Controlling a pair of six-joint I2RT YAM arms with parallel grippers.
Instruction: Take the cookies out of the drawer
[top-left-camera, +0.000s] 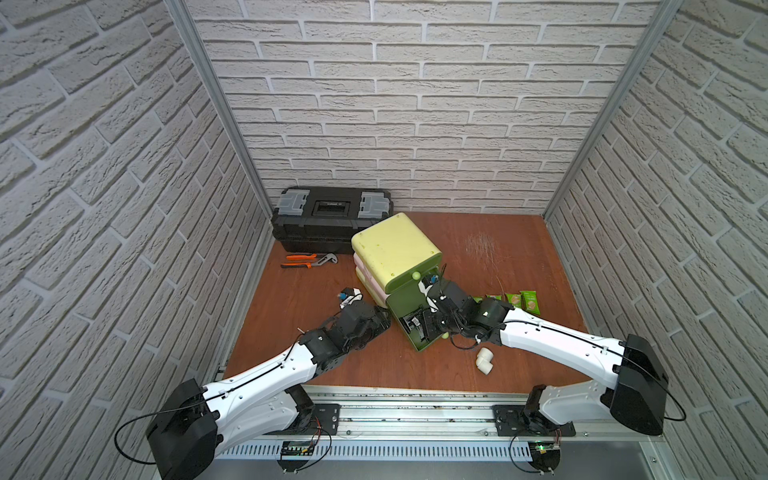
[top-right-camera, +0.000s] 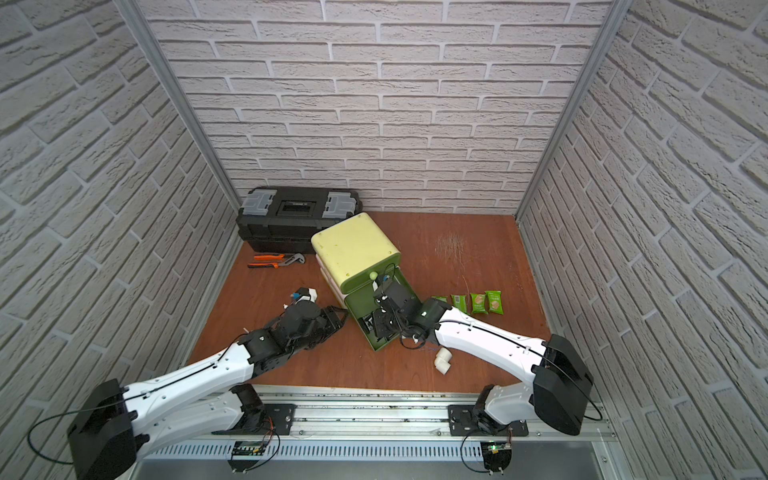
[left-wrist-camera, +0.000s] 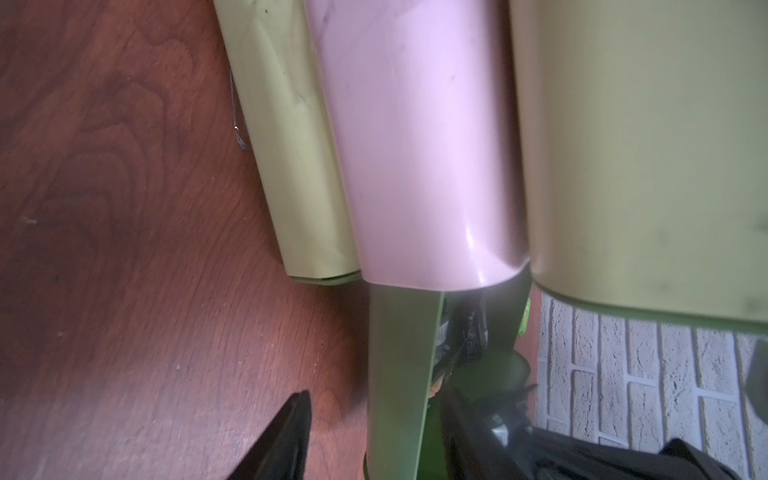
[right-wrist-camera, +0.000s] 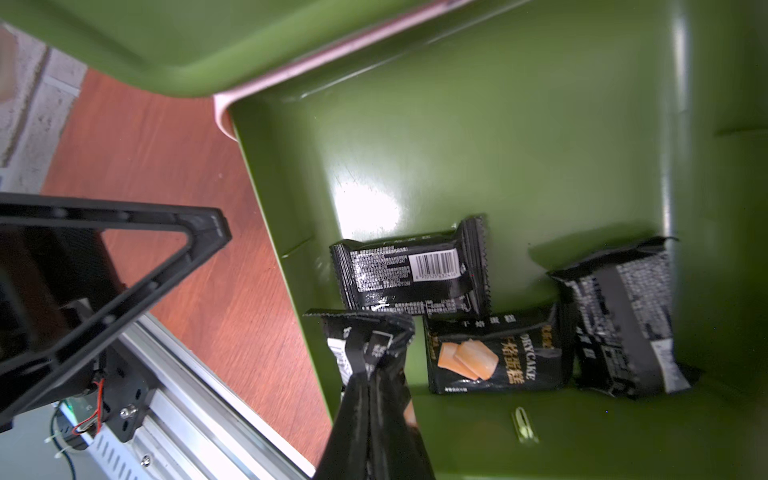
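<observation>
The pulled-out green drawer (right-wrist-camera: 512, 136) fills most of the right wrist view. My right gripper is shut on a black cookie packet (right-wrist-camera: 356, 329), held above the drawer's near-left corner. Below it on the drawer floor lie a barcoded black packet (right-wrist-camera: 416, 268), a packet with a biscuit picture (right-wrist-camera: 504, 356), and a creased packet (right-wrist-camera: 628, 320) to the right. In the left wrist view my left gripper stands open, its fingers on either side of the drawer's side wall (left-wrist-camera: 400, 360).
The yellow-topped drawer unit (top-left-camera: 397, 249) stands behind the open drawer. A black toolbox (top-left-camera: 332, 214) and orange-handled pliers (top-left-camera: 308, 260) lie back left. Green packets (top-right-camera: 478, 303) and a white pipe elbow (top-right-camera: 442, 360) sit to the right. Bare table (top-left-camera: 480, 244) is at the back right.
</observation>
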